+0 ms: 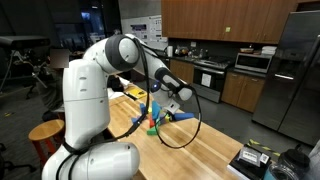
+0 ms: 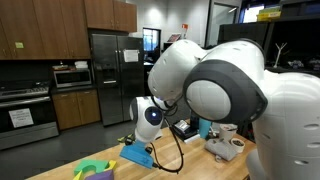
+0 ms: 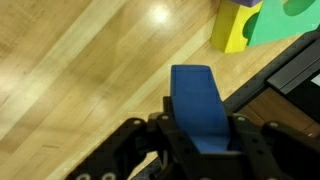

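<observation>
A blue block (image 3: 198,100) is gripped in the wrist view, where my gripper is shut on it; the block's lower part is partly hidden behind the fingers. In exterior view 2 this blue block (image 2: 137,155) appears below the wrist, close above the wooden table or touching it; I cannot tell which. Exterior view 1 shows the blue block (image 1: 183,116) just right of the other coloured pieces. A yellow block (image 3: 230,28) and a green piece (image 3: 284,20) lie apart from it at the top right of the wrist view.
Several coloured pieces, including a red one (image 1: 153,121), crowd the table's left part. A purple block (image 2: 100,175) sits near the green piece in exterior view 2. Bare table (image 1: 205,150) stretches to the right, with a dark device (image 1: 249,161) at its front right.
</observation>
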